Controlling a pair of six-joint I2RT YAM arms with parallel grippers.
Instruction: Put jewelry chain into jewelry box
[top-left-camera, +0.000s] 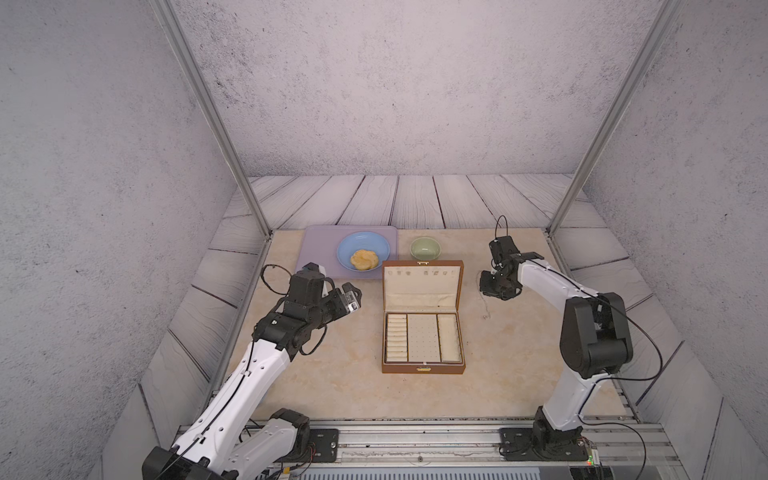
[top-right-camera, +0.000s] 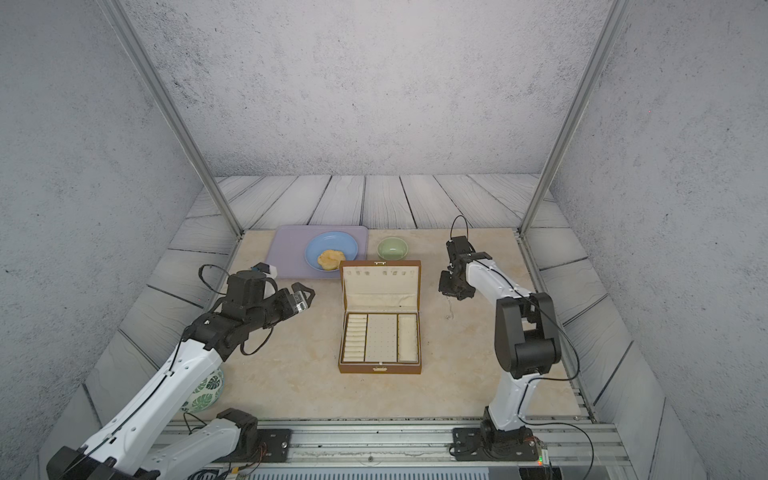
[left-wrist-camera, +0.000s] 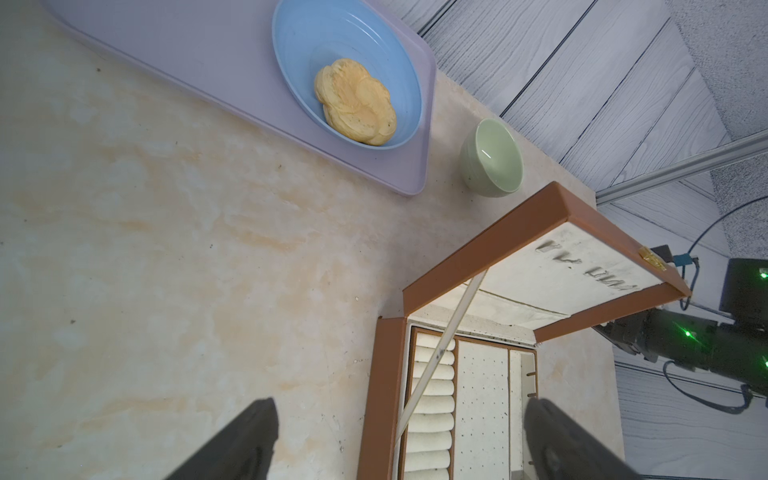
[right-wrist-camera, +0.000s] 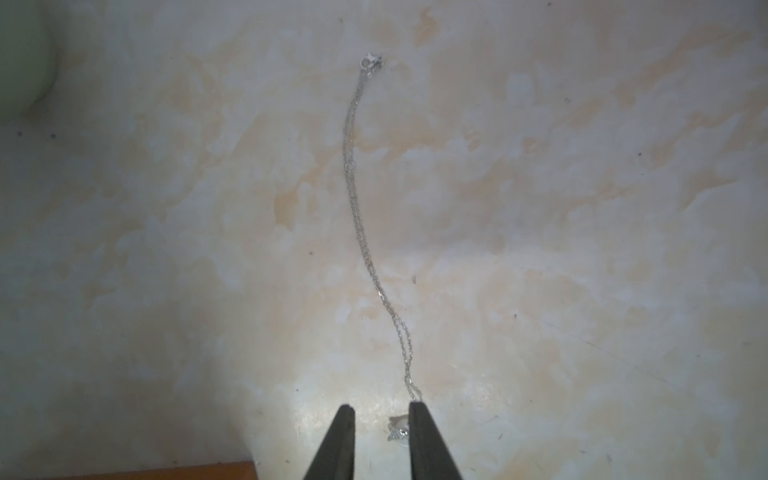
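A thin silver jewelry chain (right-wrist-camera: 357, 216) lies stretched out on the table in the right wrist view, its clasp end far off and its small pendant (right-wrist-camera: 397, 429) near my right gripper. The fingers are part open, the pendant showing between them, close to the right-hand one; contact cannot be told. From the top left view only the near end of the chain (top-left-camera: 486, 309) shows below the gripper. The brown jewelry box (top-left-camera: 423, 369) stands with its lid up, showing cream compartments. Left of it my left gripper hangs open and empty.
A blue plate (top-left-camera: 345, 254) with a yellow pastry (top-left-camera: 364, 259) rests on a lilac tray (top-left-camera: 314, 252) at the back left. Behind the raised lid (top-left-camera: 422, 285) is a green bowl (top-left-camera: 425, 249). Bare table lies between box and right arm.
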